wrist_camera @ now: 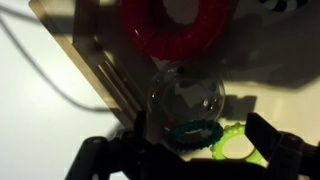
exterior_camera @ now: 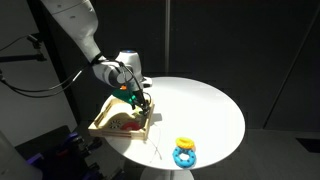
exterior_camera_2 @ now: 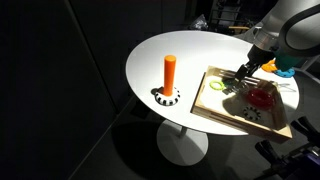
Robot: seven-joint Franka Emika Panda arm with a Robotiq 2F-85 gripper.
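Note:
My gripper (exterior_camera: 143,105) hangs over the wooden box (exterior_camera: 104,133), close to its far inner side. In the wrist view its dark fingers (wrist_camera: 130,155) stand wide apart, so the gripper is open. Below and between them lie a teal ring (wrist_camera: 196,134) and a bright green ring (wrist_camera: 236,143). A clear round piece (wrist_camera: 185,98) sits against the teal one. Higher in that view is a red ring (wrist_camera: 175,38), also seen in the box as a red piece (exterior_camera_2: 261,98) in exterior view 2. No ring is visibly gripped.
An orange post (exterior_camera_2: 169,75) on a black-and-white base (exterior_camera_2: 165,97) stands on the white round table (exterior_camera: 205,105). A yellow ring (exterior_camera: 184,143) and a blue ring (exterior_camera: 184,158) lie outside the box near the table edge. Much of the tabletop is bare.

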